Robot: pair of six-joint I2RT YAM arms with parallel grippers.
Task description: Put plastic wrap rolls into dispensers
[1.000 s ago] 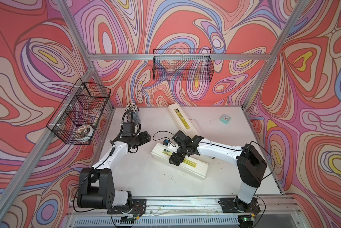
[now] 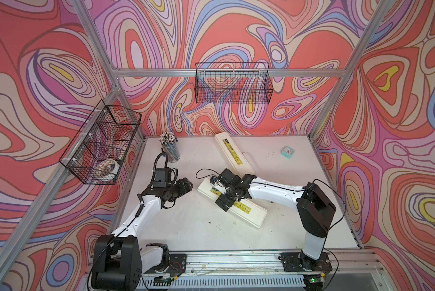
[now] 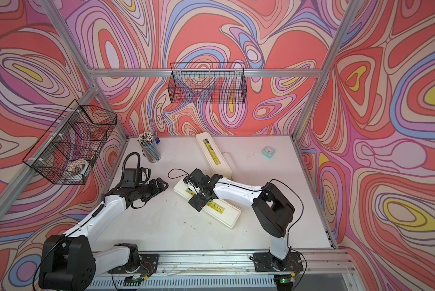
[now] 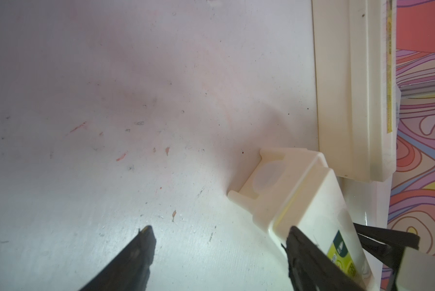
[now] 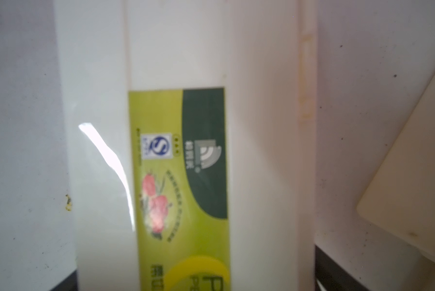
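The front white dispenser [image 2: 254, 215], long with a yellow-green label, lies diagonally mid-table. My right gripper [image 2: 220, 192] is over its middle; in the right wrist view its dark fingers [image 5: 334, 272] stand open on either side of the box. Behind it lies a second white dispenser [image 2: 231, 151]. A pale, rounded object [image 2: 248, 158], perhaps a wrap roll, shows beside that one, mostly hidden. To the left, my left gripper [image 2: 186, 185] is partly open and empty, apart from the front dispenser. In the left wrist view the dispenser's near end [image 4: 287, 181] faces it.
At the back left stands a clear holder [image 2: 171, 151] full of thin sticks. A small teal clock [image 2: 287, 152] sits at the back right. Wire baskets hang on the left [image 2: 101, 145] and back [image 2: 233, 87]. The table's front left is free.
The front dispenser has turned slightly, its left end shifting back and right, and it lies slightly more steeply diagonal. My left arm's elbow has moved towards the front; its gripper has shifted slightly. The right gripper stays over the box.
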